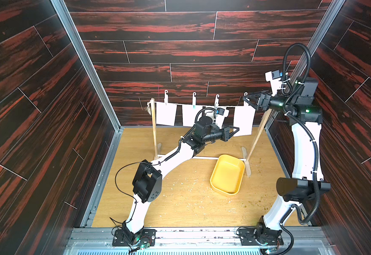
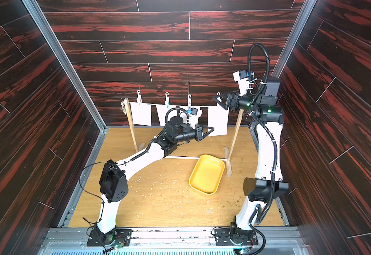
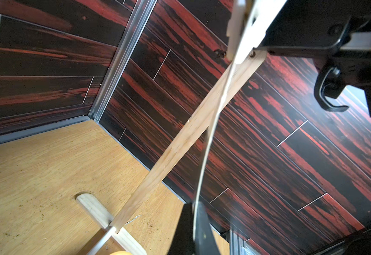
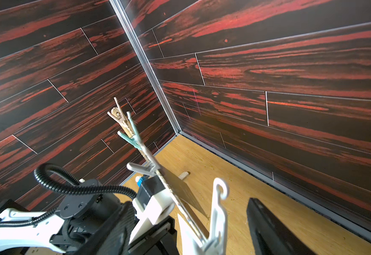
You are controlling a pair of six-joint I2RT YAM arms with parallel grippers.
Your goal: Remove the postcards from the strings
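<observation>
White postcards hang from a string by clips; the rightmost postcard point(image 1: 245, 121) hangs near the right post. Its lower left edge meets my left gripper point(image 1: 235, 131), and in the left wrist view the card point(image 3: 210, 142) appears edge-on, running down between the shut fingertips. My right gripper point(image 1: 247, 101) is up at the string beside that card's top. Its fingers point(image 4: 264, 225) stand apart, with the white clip point(image 4: 218, 208) in the gap, not squeezed. My left arm partly hides the neighbouring postcard point(image 1: 220, 120); two more postcards point(image 1: 166, 114) hang farther left.
An empty yellow tray point(image 1: 228, 173) rests on the wooden table in front of the rack's right foot. Wooden posts point(image 1: 154, 131) hold the string at both ends. Both arms come close together near the rightmost card. The table's front left is clear.
</observation>
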